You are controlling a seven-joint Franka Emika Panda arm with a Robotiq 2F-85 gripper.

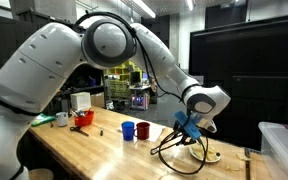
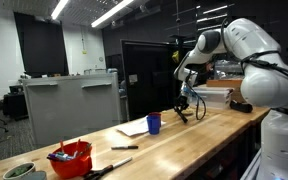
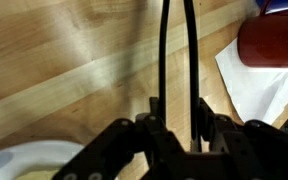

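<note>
My gripper has its fingers around a dark two-armed tool, like tongs, whose thin arms run up out of the wrist view. A dark loop shows below the hand in exterior view 1; I cannot tell tool from cable there. A pale plate with yellowish contents lies just right of the gripper, on the table. Part of that plate shows at the wrist view's lower left. What lies under the hand is partly hidden.
A blue cup and a red mug stand left of the hand, the mug by a white sheet. A red container with tools is farther off. At the right is a pale bin. Bare wood fills the front.
</note>
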